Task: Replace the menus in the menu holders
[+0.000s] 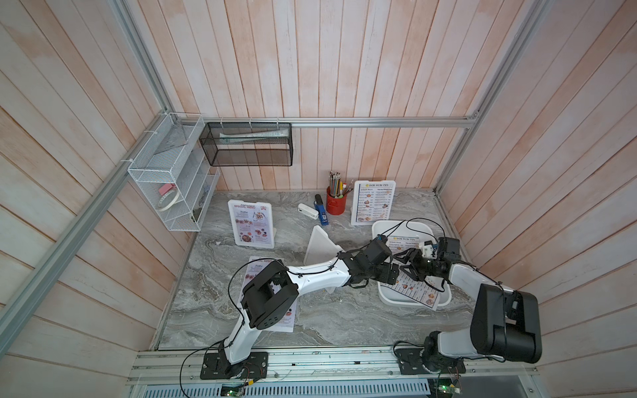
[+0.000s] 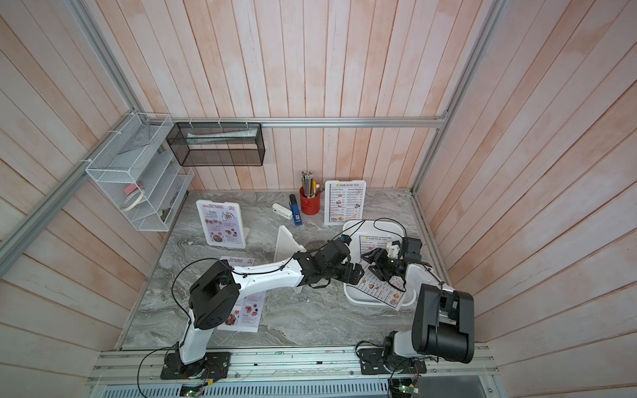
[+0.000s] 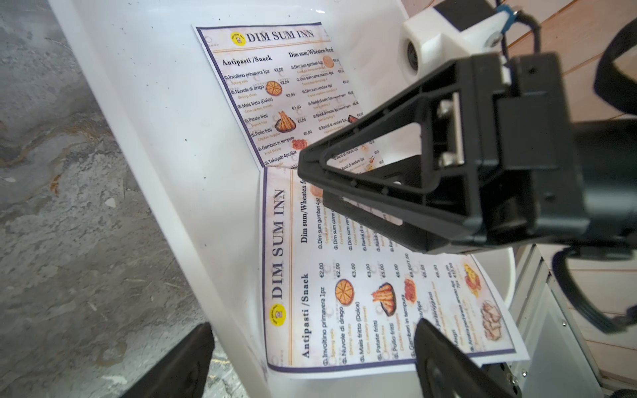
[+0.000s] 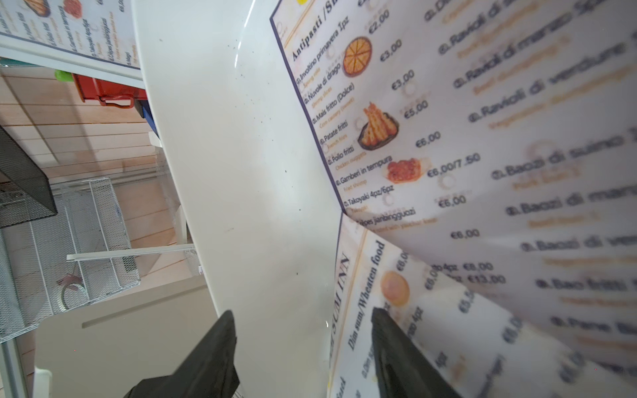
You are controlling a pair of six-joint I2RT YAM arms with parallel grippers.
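In the white tray (image 1: 398, 299) at the right lie two DIM SUM INN menus, an upper one (image 3: 265, 86) and a lower one (image 3: 312, 311) that overlaps it at an angle. My right gripper (image 1: 406, 264) hangs low over them, its fingers partly apart; whether paper is between them is unclear. My left gripper (image 1: 388, 272) is open at the tray's left side, above its rim. Two upright holders show menus: a purple special menu (image 1: 252, 224) at the left and a DIM SUM INN menu (image 1: 373, 202) at the back. A white holder (image 1: 317, 245) stands behind my left arm.
Purple menu sheets (image 2: 245, 318) lie under my left arm. A red pen cup (image 2: 309, 204), stapler (image 2: 282, 211) and blue object (image 2: 294, 209) stand at the back; wire racks (image 2: 132, 172) hang on the left. The front-centre table is clear.
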